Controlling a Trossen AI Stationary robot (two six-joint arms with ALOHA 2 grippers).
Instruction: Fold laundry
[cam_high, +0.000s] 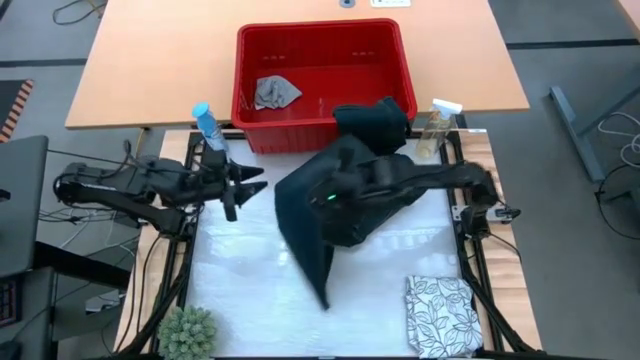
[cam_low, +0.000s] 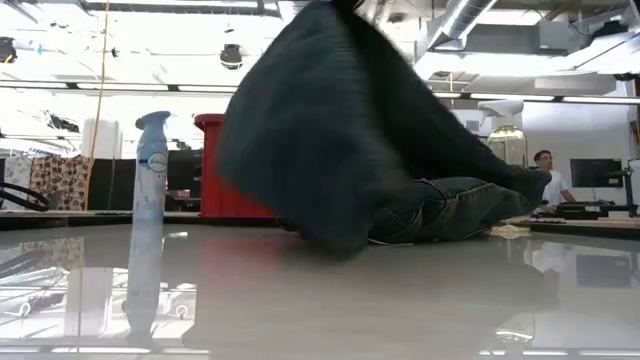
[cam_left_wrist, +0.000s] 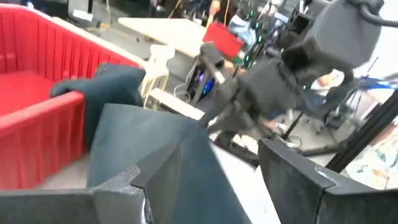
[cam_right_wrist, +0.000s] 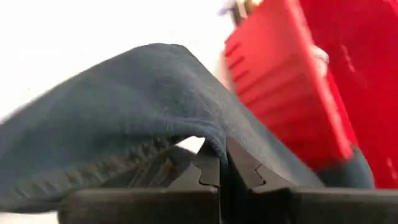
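Dark blue denim (cam_high: 300, 205), seemingly jeans, hangs partly lifted above the white table; another part (cam_low: 450, 210) rests on the surface. My right gripper is shut on a fold of this dark cloth, which drapes to either side of the fingers. One end of the denim (cam_high: 375, 125) lies over the front right rim of the red bin (cam_high: 290, 138). My left gripper (cam_high: 250, 195) stands apart at the cloth's left. Its fingers (cam_left_wrist: 158, 177) are spread wide, the cloth showing beyond them with nothing held between.
A grey cloth (cam_high: 275, 92) lies inside the bin. A blue spray bottle (cam_high: 208, 127) and a clear one (cam_high: 437, 128) flank it. Folded patterned fabric (cam_high: 442, 316) sits front right, a green plant (cam_high: 187, 332) front left. The front middle of the table is bare.
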